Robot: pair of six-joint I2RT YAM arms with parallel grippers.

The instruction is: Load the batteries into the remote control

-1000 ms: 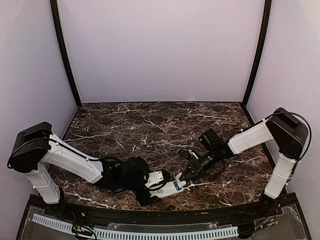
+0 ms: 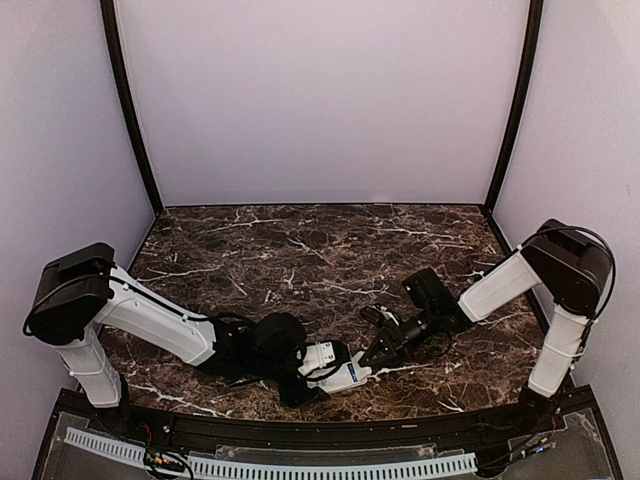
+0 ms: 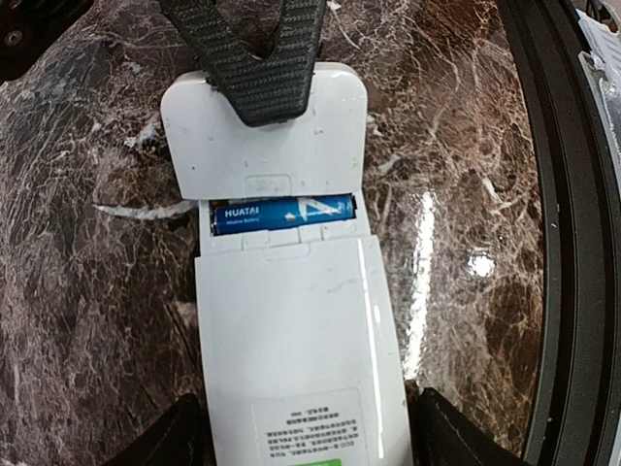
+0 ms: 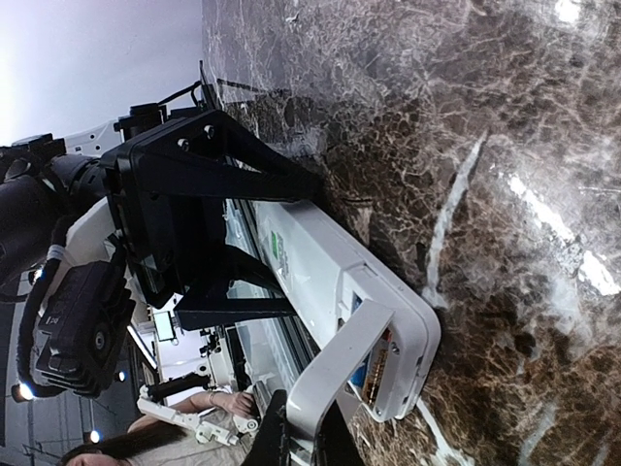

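Note:
A white remote control (image 3: 301, 311) lies back up on the marble table, its battery compartment uncovered. A blue battery (image 3: 281, 214) lies across the compartment. A second, copper-ended battery sits beside it; the cover hides it in the left wrist view. My right gripper is shut on the white battery cover (image 3: 262, 146), holding it tilted over the compartment's end. The fingers of my left gripper straddle the remote's body, close against both long sides; whether they clamp it cannot be told.
The table's dark front rail (image 2: 300, 425) runs close to the remote, with a slotted white strip (image 2: 330, 468) beyond it. Bare marble (image 2: 320, 250) fills the table's middle and back. Both arms reach in low from the sides.
My left gripper has come in a little farther along the remote. The right gripper keeps its hold.

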